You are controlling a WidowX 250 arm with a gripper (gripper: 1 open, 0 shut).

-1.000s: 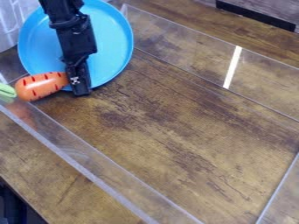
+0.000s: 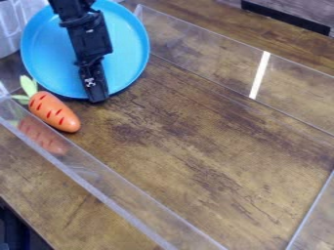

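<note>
An orange toy carrot [image 2: 53, 110] with green leaves lies on the wooden surface at the left, beside the rim of a blue plate [image 2: 128, 44]. The carrot points down-right, its leaves toward the plate. My black gripper [image 2: 94, 94] reaches down over the plate to its lower rim, right of the carrot's leaves. I cannot make out how far apart its fingertips are, or whether anything is between them.
Clear plastic walls [image 2: 124, 200] border the wooden surface [image 2: 196, 146], one running close by the carrot and others along the back and right. The middle and right of the surface are bare.
The carrot has turned from lying roughly level to slanting down-right, and now sits a little farther right and lower. My gripper has moved only slightly.
</note>
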